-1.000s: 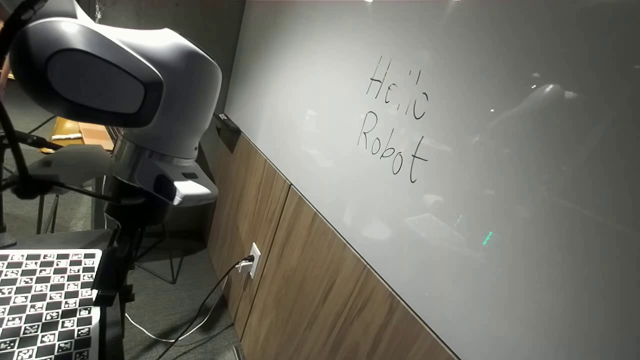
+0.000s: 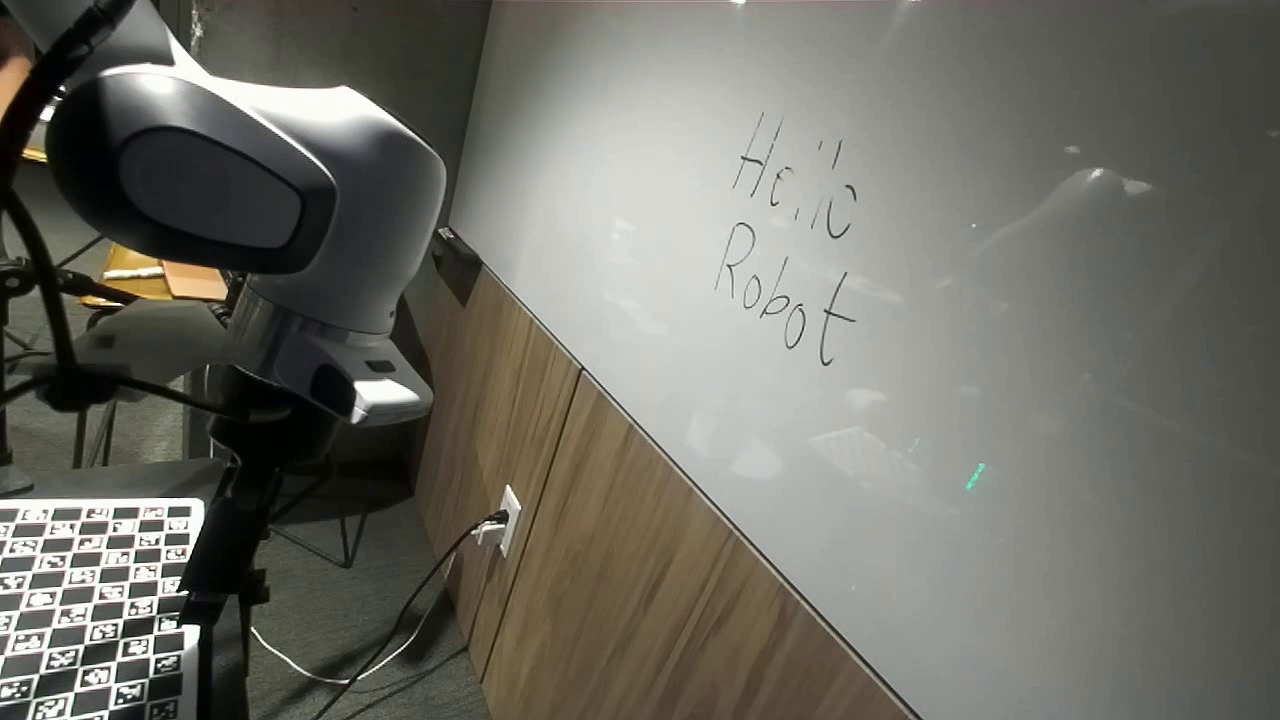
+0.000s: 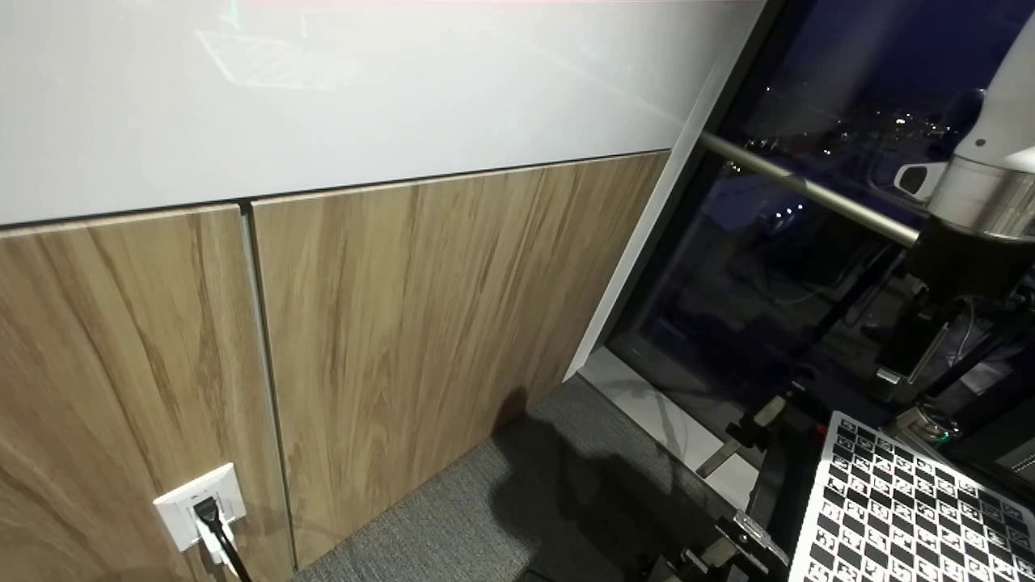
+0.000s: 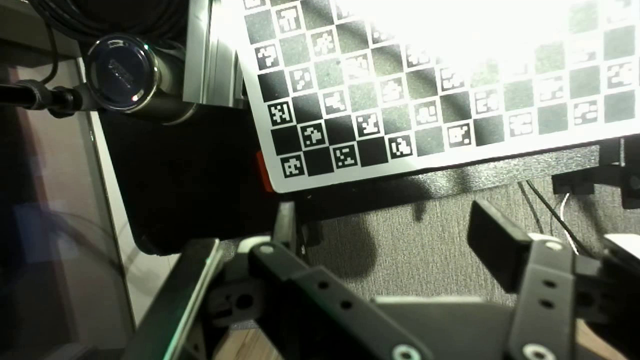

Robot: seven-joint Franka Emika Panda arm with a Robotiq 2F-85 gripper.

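Observation:
My gripper stands open in the wrist view, its two black fingers (image 4: 501, 246) wide apart with only dark carpet visible between them. In exterior view 1 it points down beside the right edge of a checkered marker board (image 2: 90, 612). The second exterior view has the gripper (image 3: 904, 354) at the right, above the far end of that board. A large whiteboard (image 2: 672, 456) carries handwriting in thin black strokes: "Robot" (image 2: 786, 294) is whole, while the word above it, like "Hello" (image 2: 792, 180), has broken strokes.
Wood panels (image 2: 648, 540) run below the whiteboard, with an outlet and plugged-in cables (image 2: 492, 528). A small dark object (image 2: 456, 254) sits at the whiteboard's lower left corner. In the wrist view a round canister (image 4: 123, 72) and a metal bar (image 4: 213, 60) stand left of the marker board.
The arm has shifted slightly down and to the right in exterior view 1. The writing and the marker board look the same. A small grey shape at the bottom edge is gone from view.

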